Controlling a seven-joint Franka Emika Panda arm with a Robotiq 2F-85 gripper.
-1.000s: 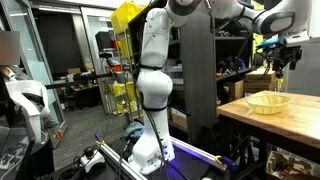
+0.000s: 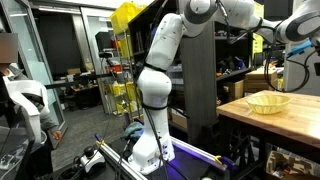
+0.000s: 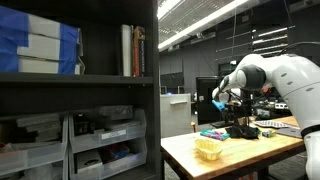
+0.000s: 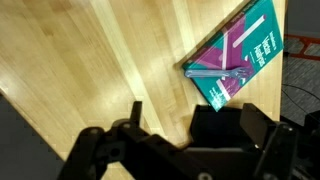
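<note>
In the wrist view my gripper stands open, its two dark fingers wide apart and nothing seen between them. Ahead of the fingertips, a teal and magenta book lies flat on the wooden table. Across the book rests a slim greyish tool with a darker end. A black object sits just below the book, partly covered by the gripper. A yellow basket stands on the table, apart from the arm; exterior view 2 shows the same basket at the table's near side.
A dark shelf with grey bins stands left of the table in exterior view 2. Several small items lie on the tabletop beyond the basket. Bare wood fills the left of the wrist view. A cardboard box stands behind the basket.
The arm has reached farther to the right in exterior view 1, and its wrist now lies at the frame's right edge. The basket has stayed put.
</note>
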